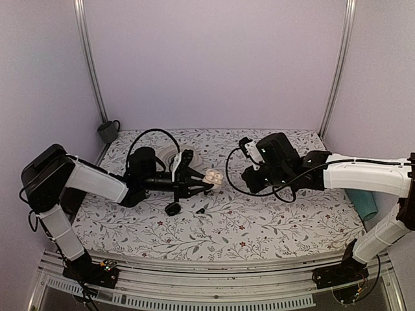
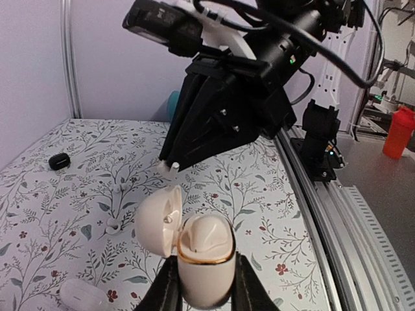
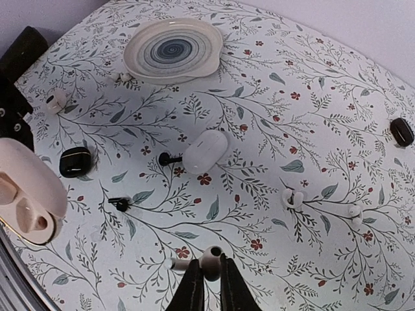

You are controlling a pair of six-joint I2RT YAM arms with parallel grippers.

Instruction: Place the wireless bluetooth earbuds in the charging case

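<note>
My left gripper (image 1: 201,183) holds the open cream charging case upright in the middle of the table's airspace; the case (image 3: 29,188) shows its earbud wells at the left of the right wrist view. My right gripper is shut on a small white earbud (image 3: 211,262), facing the case from the right, a little apart from it. In the left wrist view that earbud (image 2: 169,168) shows at the right gripper's tip, just above and behind the case lid.
A round plate (image 3: 172,52) lies at the back, with a white oblong object (image 3: 205,151), black cases (image 3: 76,162) (image 3: 402,131) and small loose pieces around the table. A mug (image 1: 108,131) stands by the back left wall.
</note>
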